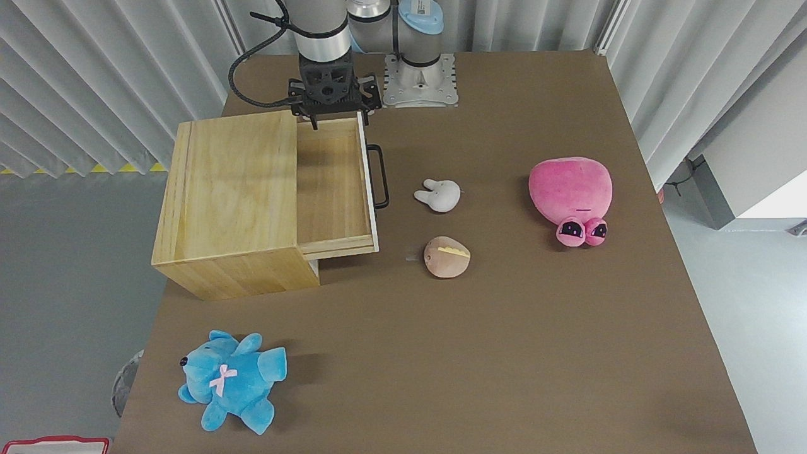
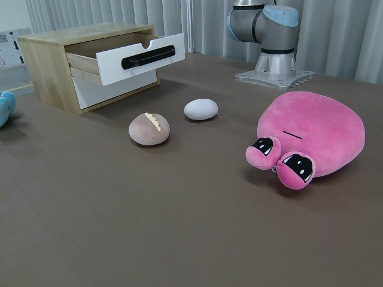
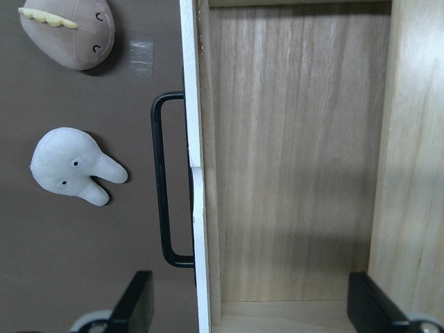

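Note:
A wooden cabinet [image 1: 227, 181] has its drawer [image 1: 329, 178] pulled out; the drawer looks empty. A black handle [image 3: 159, 177] is on its white front. My gripper [image 1: 338, 121] is above the drawer's back end; in the wrist view its two dark fingertips [image 3: 139, 305] are wide apart, nothing between them but drawer and table below. Beside the drawer lie a small white plush [image 1: 440, 195] with two long ears and a round beige plush [image 1: 446, 261] with a cream crest.
A pink plush [image 1: 568, 193] with big eyes lies at the right. A blue bear [image 1: 234, 382] lies at the front left, near the table's edge. The middle and front right of the table [image 1: 514, 348] are clear.

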